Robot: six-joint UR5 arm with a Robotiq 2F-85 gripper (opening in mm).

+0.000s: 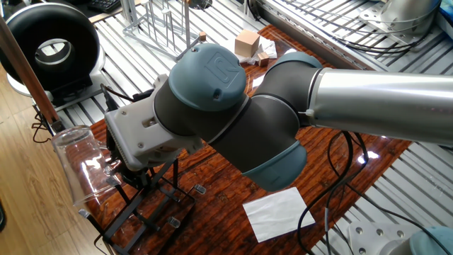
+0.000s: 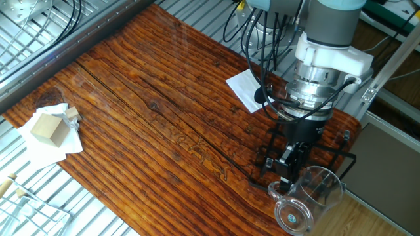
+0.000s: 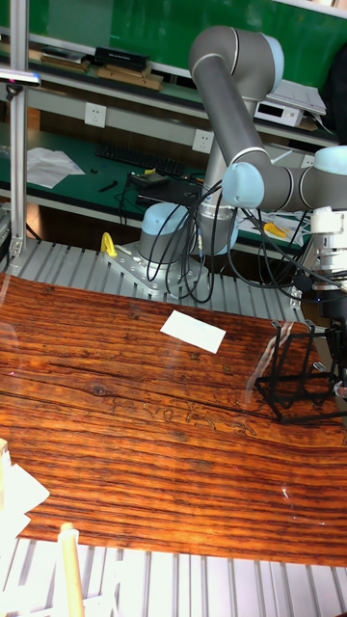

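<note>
A clear glass mug [image 2: 315, 196] is tilted over on its side, its round base toward the camera in exterior view 2. My gripper [image 2: 286, 183] points down beside it and is shut on the mug's handle [image 2: 274, 191]; the exact finger contact is hard to make out. From above, in exterior view 1, the mug [image 1: 85, 170] sticks out past the table's end, while the arm's wrist covers the fingers. A black wire rack [image 1: 145, 216] stands right by the gripper and mug. Whether mug and rack touch, I cannot tell. In exterior view 3 the rack [image 3: 298, 390] shows at the right edge.
A white paper sheet [image 1: 279, 214] lies flat near the rack. Wooden blocks [image 2: 50, 130] rest on white paper at the table's opposite end. Cables [image 1: 340, 180] hang loosely from the arm. Between blocks and rack, the brown wooden table [image 2: 154, 131] is clear.
</note>
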